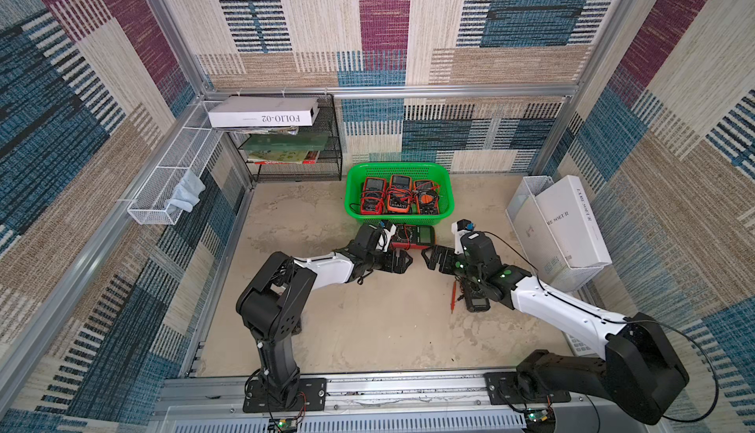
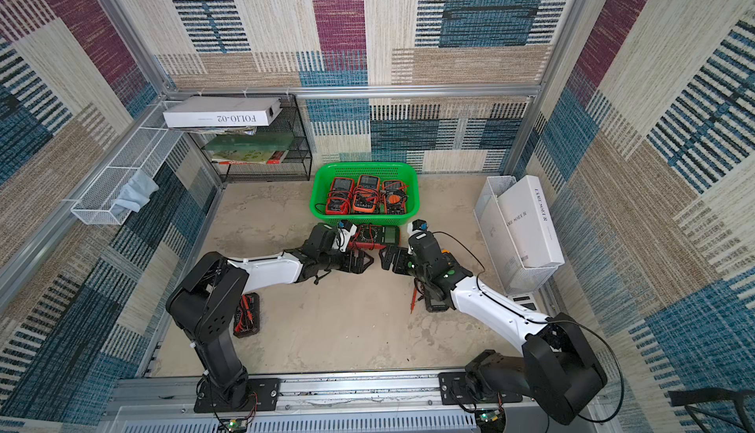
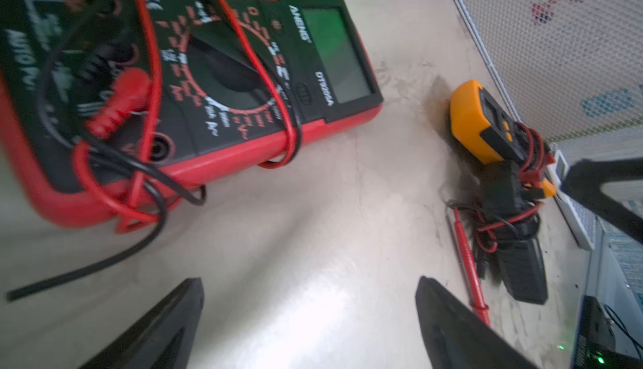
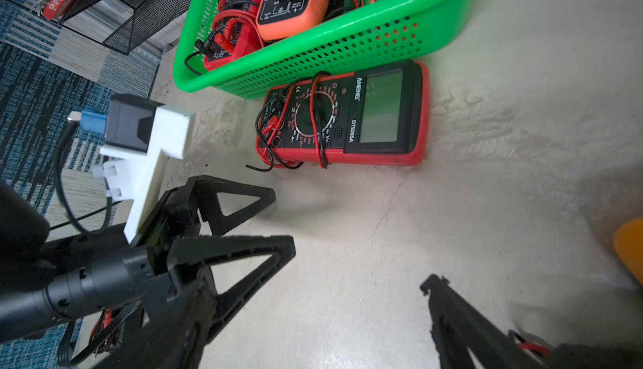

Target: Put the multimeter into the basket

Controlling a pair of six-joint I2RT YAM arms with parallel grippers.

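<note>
A red-and-black multimeter (image 4: pixel 335 117), its leads wrapped round it, lies face up along the front wall of the green basket (image 4: pixel 438 25). My left gripper stands open just in front of its dial end, apart from it; only bare table shows between the fingers. My right gripper (image 1: pixel 429 256), also open and empty, is near the front of its screen end. The two grippers face each other across a small gap. In the left wrist view the multimeter (image 3: pixel 221 80) fills the upper left, beyond the open fingers.
Several multimeters (image 1: pixel 399 193) lie inside the basket. Below my right arm are a yellow meter (image 3: pixel 469 121) and a dark meter (image 3: pixel 522 268) with a red probe (image 3: pixel 471 261). Another dark meter (image 2: pixel 246 315) lies at the left. The table's front middle is clear.
</note>
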